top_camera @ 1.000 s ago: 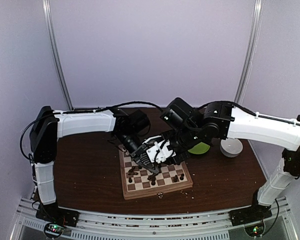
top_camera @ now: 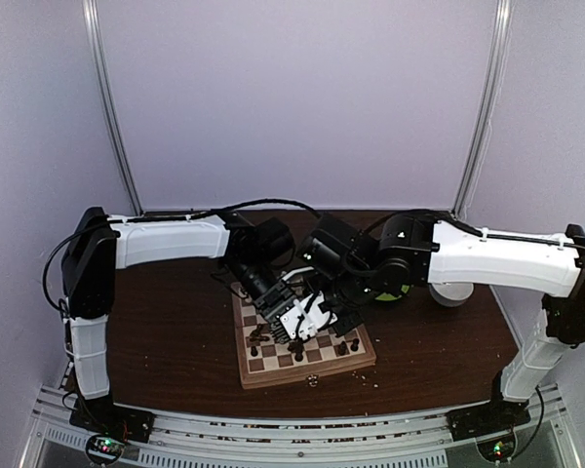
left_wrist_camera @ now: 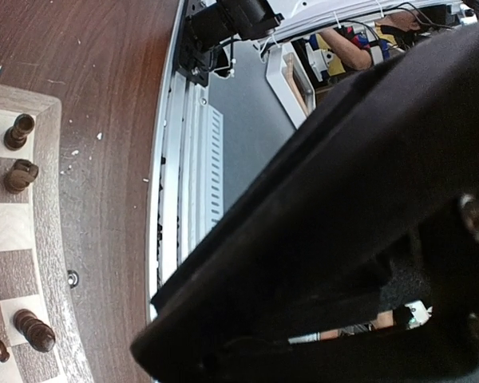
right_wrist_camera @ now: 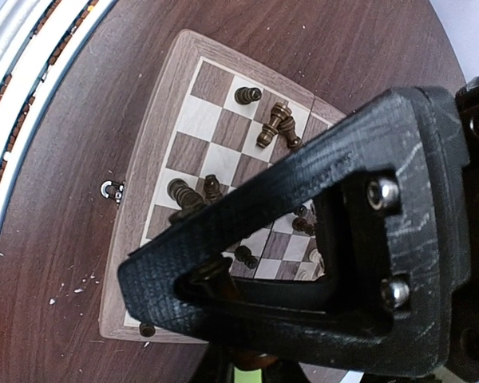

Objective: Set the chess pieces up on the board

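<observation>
The chess board (top_camera: 302, 375) lies on the table, with several dark pieces near its front edge. In the left wrist view a rook-like piece (left_wrist_camera: 19, 132) stands upright, and another dark piece (left_wrist_camera: 33, 330) is near the board's edge. Over the board my left gripper (top_camera: 281, 330) and right gripper (top_camera: 310, 327) are close together, their tips overlapping from above. A brown, turned object (right_wrist_camera: 251, 359), probably a piece, shows partly behind my right gripper's near finger (right_wrist_camera: 287, 319); which gripper bears it, if either, is unclear. One large finger (left_wrist_camera: 303, 231) hides the left fingers' gap.
A white bowl (top_camera: 451, 293) stands right of the board, and a green bowl (top_camera: 394, 292) is partly behind the right arm. In the right wrist view, two dark pieces lie touching, one of them a toppled piece (right_wrist_camera: 273, 124). The table left of the board is clear.
The right arm has moved left and a little down, bringing its gripper further over the left one. The left arm and the visible pieces look almost unmoved.
</observation>
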